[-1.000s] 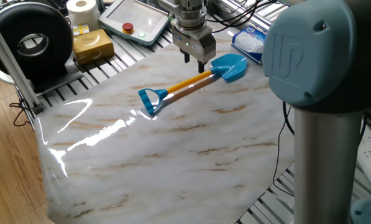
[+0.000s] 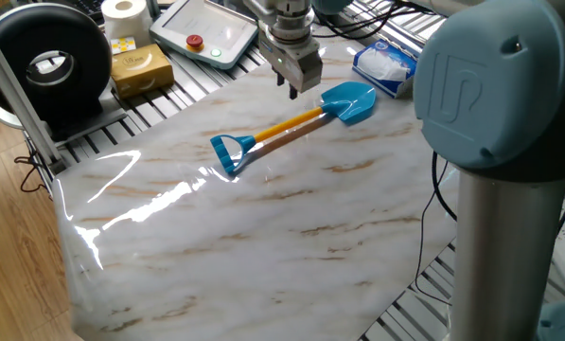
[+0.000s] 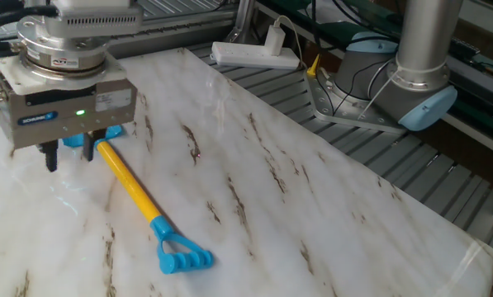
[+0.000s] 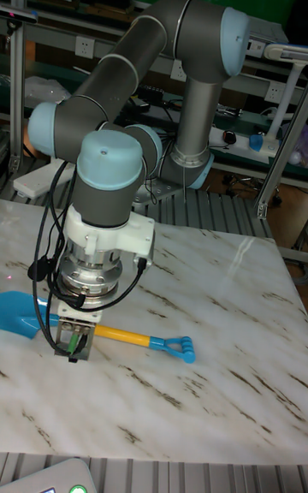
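Observation:
A toy shovel lies flat on the marble-patterned table, with a blue blade [image 2: 349,102], a yellow shaft [image 2: 289,125] and a blue grip [image 2: 231,152]. My gripper [image 2: 287,86] hangs above the table near the blade end of the shaft, pointing down. In exterior view 2 its two dark fingers [image 3: 49,155] stand apart with a gap and nothing held between them. The yellow shaft [image 3: 129,179] runs away from beneath the gripper [image 3: 69,162] there, and the blade is partly hidden behind it. From exterior view 3, the gripper body covers part of the shaft near the blade [image 4: 18,314].
A blue-and-white tissue pack [image 2: 385,66] lies close to the blade at the table's back edge. A teach pendant [image 2: 206,33], a yellow box [image 2: 142,71] and a black ring [image 2: 44,66] stand beyond the table. Most of the tabletop [image 2: 235,256] is clear.
The gripper has shifted slightly up and left in exterior view 1 and appears turned, its fingers now looking nearer together. The arm's blue joint has moved right. The shovel has stayed put.

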